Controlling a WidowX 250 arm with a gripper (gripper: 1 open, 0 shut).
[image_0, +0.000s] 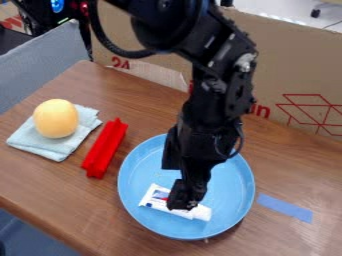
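A white tube (191, 211) with a printed label lies on the blue plate (230, 205). The black gripper (177, 175) hangs over the plate, just above the tube. Its fingers are apart and it is open; the dark lower finger partly covers the tube.
A red bar (104, 148) lies left of the plate. A yellow round object (55, 119) rests on a folded light-blue cloth (34, 141). A cardboard box (294, 90) stands behind, and a blue tape strip (285, 208) lies on the wooden table (80, 200) to the right.
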